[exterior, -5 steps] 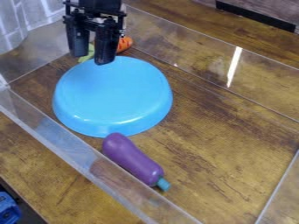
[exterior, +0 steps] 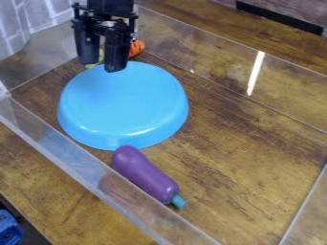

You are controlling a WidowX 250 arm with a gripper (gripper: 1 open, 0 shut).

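Note:
My black gripper [exterior: 101,57] is at the top left, just over the far edge of a light blue round object [exterior: 122,105], like an upturned bowl or lid. Behind the gripper an orange object [exterior: 136,47] and something yellow-green lie partly hidden. A purple toy eggplant [exterior: 143,174] lies in front of the blue object. Whether the gripper holds anything is hard to tell.
Clear plastic walls border the wooden surface [exterior: 236,134], one running diagonally along the lower left and others at the upper left and right. A dark blue object [exterior: 8,230] sits outside at the bottom left. The right half is clear.
The gripper has shifted very slightly; the objects look unchanged.

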